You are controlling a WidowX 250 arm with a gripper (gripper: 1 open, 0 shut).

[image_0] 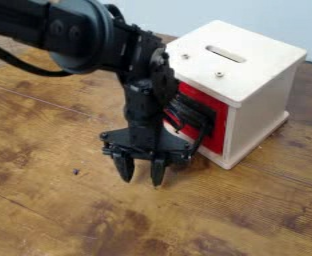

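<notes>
My black gripper [143, 170] hangs low over the wooden table, pointing down, its two fingers apart with nothing visible between them. It is left of and in front of a white wooden box [250, 100], which has a slot in the top and a red front panel [215, 135] facing me. The wrist and arm cover part of that red panel.
The wooden table [65, 210] is clear to the left and in the foreground, apart from a small dark speck left of the gripper. A pale wall stands behind the box.
</notes>
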